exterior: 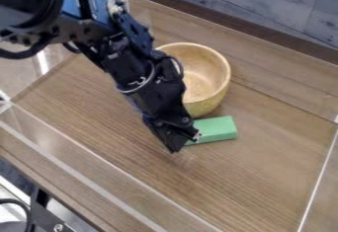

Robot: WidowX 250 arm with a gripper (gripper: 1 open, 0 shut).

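Observation:
The black arm reaches down from the upper left, its gripper (177,137) low over the wooden table, just in front of a light green block (214,128). The gripper looks shut, with nothing visible between its fingers. The block lies flat, its left end partly hidden by the gripper. A pale wooden bowl (208,68) stands behind the arm and block, its left side hidden by the arm.
The table (251,182) is clear at the front and right. Grey wooden boards (264,9) run along the back edge. Cables and white material show at the lower left beside the table.

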